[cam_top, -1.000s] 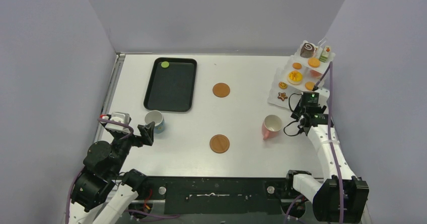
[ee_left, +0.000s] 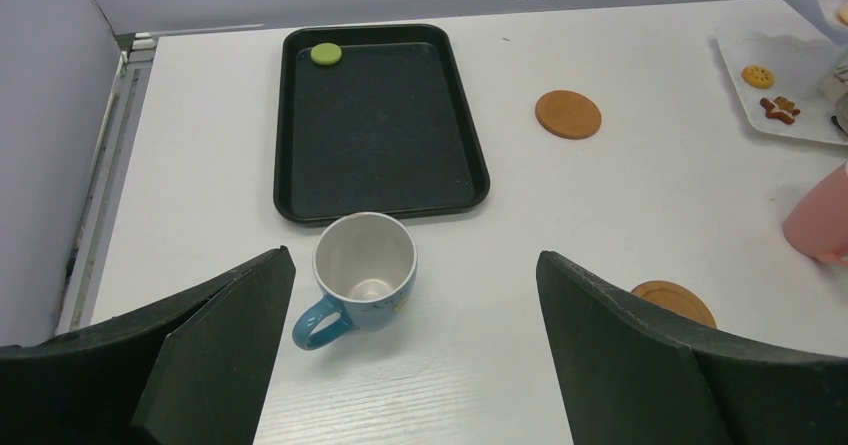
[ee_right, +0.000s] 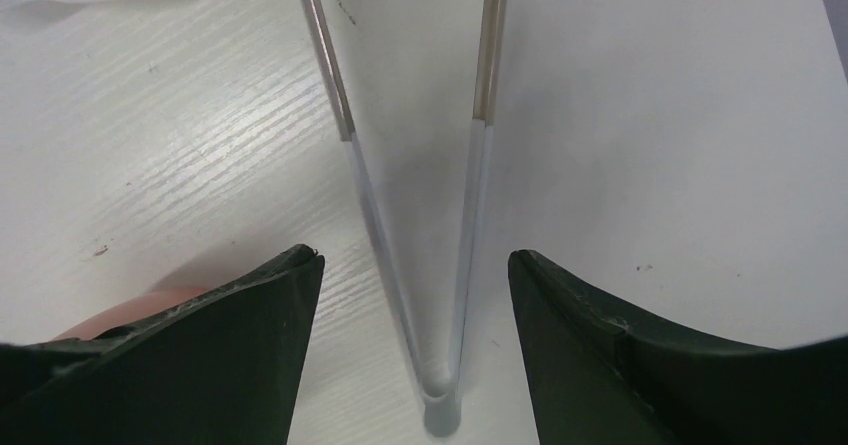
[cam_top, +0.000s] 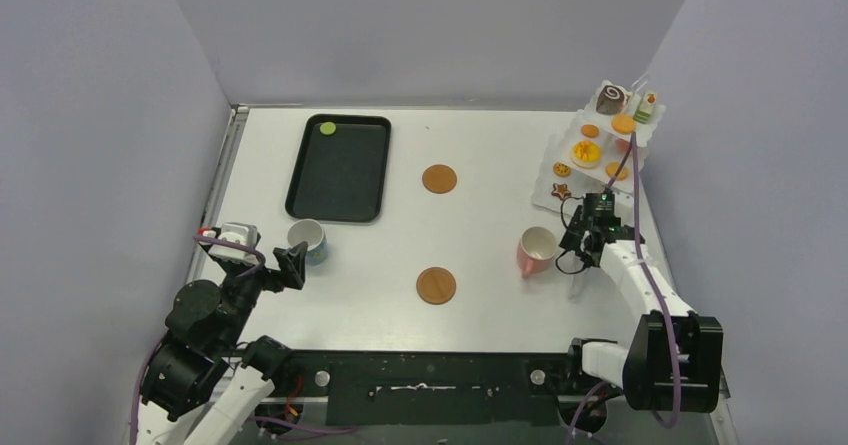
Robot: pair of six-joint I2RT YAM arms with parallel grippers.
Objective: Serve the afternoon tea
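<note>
A green round sweet [cam_top: 328, 128] rests in the black tray [cam_top: 338, 205]. The tiered stand [cam_top: 545, 187] at the far right bears several toy cakes and cookies. Tongs [ee_right: 465, 225], with a bare metal part and a pale part, lie on the table; their joined end points towards me. Above them my right gripper is open, its fingers on either side and apart from them. The pink mug [cam_top: 535, 252] stands left of that gripper. My left gripper is open and empty near the blue-and-white mug [ee_left: 368, 305], whose handle points left.
Two round wooden coasters, the far coaster [cam_top: 439, 178] and the near coaster [cam_top: 436, 285], lie bare at mid-table. Free table surrounds them. Walls close off the back and sides.
My right gripper has moved left and towards the near edge, close to the pink mug. That mug has shifted slightly left. The left arm is still.
</note>
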